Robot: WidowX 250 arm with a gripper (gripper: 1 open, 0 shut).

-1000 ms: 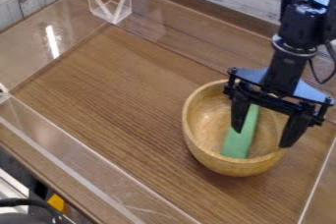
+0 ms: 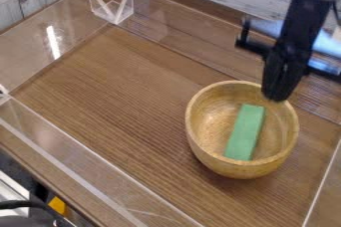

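Note:
A tan bowl (image 2: 206,131) sits on the wooden table at the lower right, with a green rectangular block (image 2: 245,131) lying inside it. My dark gripper (image 2: 273,77) hangs above the bowl's back edge at the upper right, blurred by motion; nothing shows held in it, and its fingers are too blurred to make out.
The wooden table (image 2: 100,92) is clear to the left and front of the bowl. A small white bracket-like object (image 2: 114,7) stands at the back left, near the table's rim.
My gripper's fingers closed without catching the green block in the bowl. My gripper has moved up and back, out of the bowl, leaving the green block in view inside it.

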